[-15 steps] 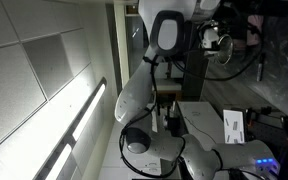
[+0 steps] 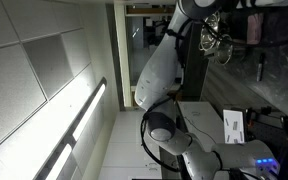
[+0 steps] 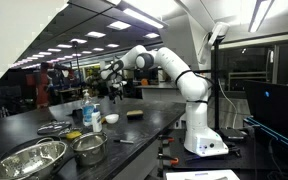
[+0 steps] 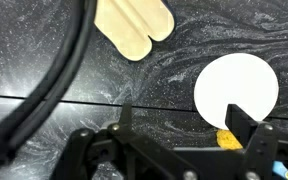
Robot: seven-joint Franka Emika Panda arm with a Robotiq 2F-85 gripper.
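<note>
My gripper stands open in the wrist view, with dark tabletop, part of a white round object and a yellow item showing between its two fingers. A white round bowl or plate (image 4: 236, 88) lies below and just beyond the right finger. At the top of that view is a tan object with two rounded lobes (image 4: 134, 28), apart from the fingers. In exterior view 2 the arm reaches over the far part of the table, where the white bowl (image 3: 112, 118) and the tan object (image 3: 135, 114) sit. The gripper end is small and unclear there.
Metal pots (image 3: 89, 149) and a larger steel basin (image 3: 29, 160) occupy the near table. A bottle (image 3: 96, 121) stands near the bowl. Partly hidden by the gripper are a yellow item (image 4: 227, 139) and a blue one (image 4: 280, 168). A black cable (image 4: 59, 75) crosses the wrist view.
In exterior view 1 the upper arm links have swung up and to the right, uncovering more of the pots behind. The objects there appear unmoved.
</note>
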